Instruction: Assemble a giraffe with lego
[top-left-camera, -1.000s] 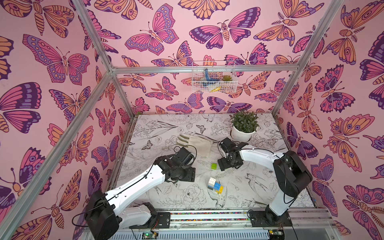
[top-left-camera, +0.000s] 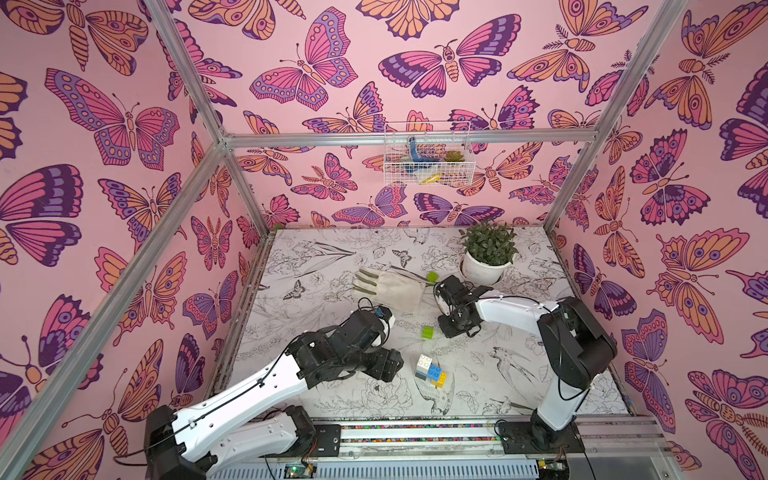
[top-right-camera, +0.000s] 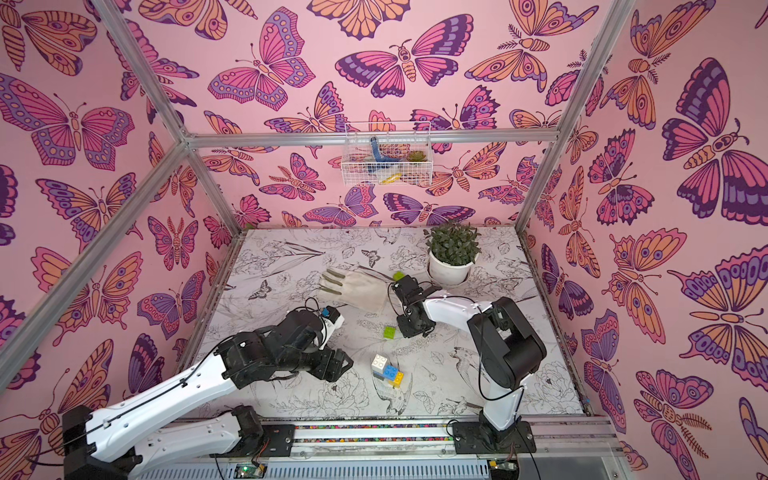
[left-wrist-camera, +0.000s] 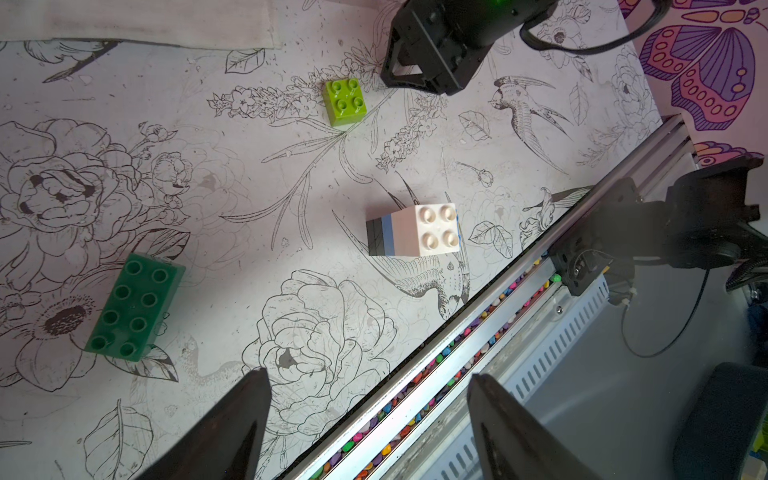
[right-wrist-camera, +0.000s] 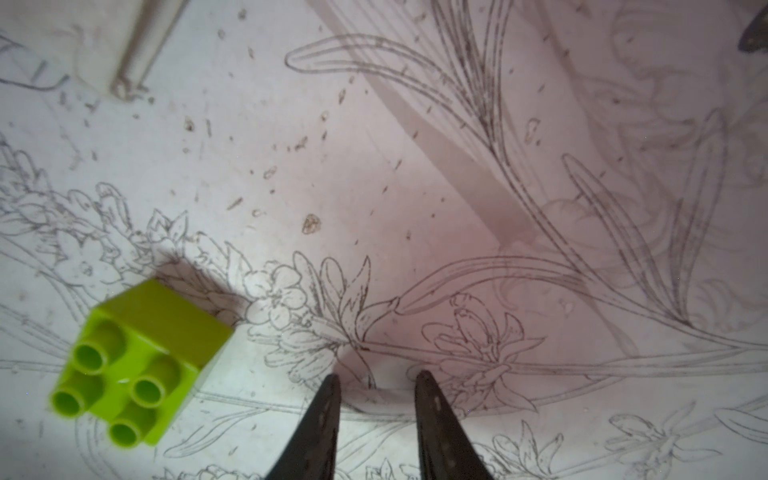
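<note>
A built piece with a white block, a blue part and a yellow part rests near the table's front. Left of it, my left gripper is open above the table, nothing between its fingers. A dark green brick lies below, visible only in the left wrist view. The light green brick sits left of my right gripper, whose fingers stand a narrow gap apart; only table pattern shows between them. Another light green piece shows at the cloth's right corner.
A pale glove-like cloth lies behind the bricks. The potted plant stands at the back right. Between the arms, the table is clear around the bricks. A rail runs along the front edge.
My left gripper has moved slightly right. The right gripper has shifted only slightly. A light green piece now shows by the cloth, where none showed before.
</note>
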